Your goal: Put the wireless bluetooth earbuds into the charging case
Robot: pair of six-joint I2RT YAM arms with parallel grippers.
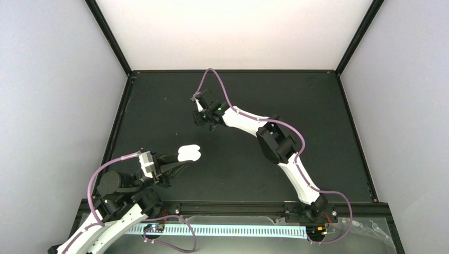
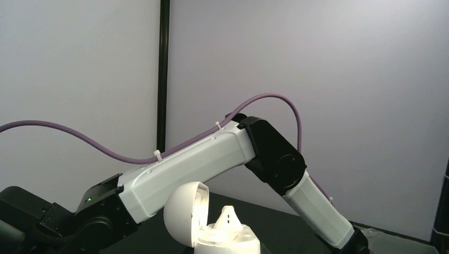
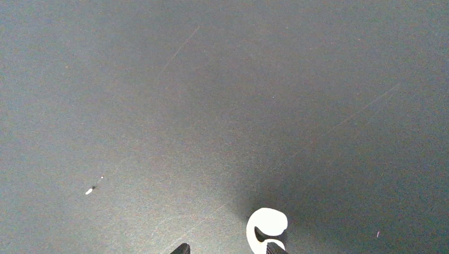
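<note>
My left gripper [image 1: 177, 165] is shut on the white charging case [image 2: 227, 246], whose lid [image 2: 180, 214] stands open; a white earbud tip [image 2: 229, 217] rises from it. In the top view my right gripper [image 1: 199, 108] is over the upper middle of the mat. In the right wrist view a small white C-shaped object, apparently an earbud [image 3: 267, 219], lies on the black mat at the bottom, just beside the tips of the right gripper's part-open fingers, which are barely in view.
The black mat [image 1: 291, 95] is otherwise clear apart from specks. Walls bound it at the back and both sides, and the right arm stretches diagonally across its right half.
</note>
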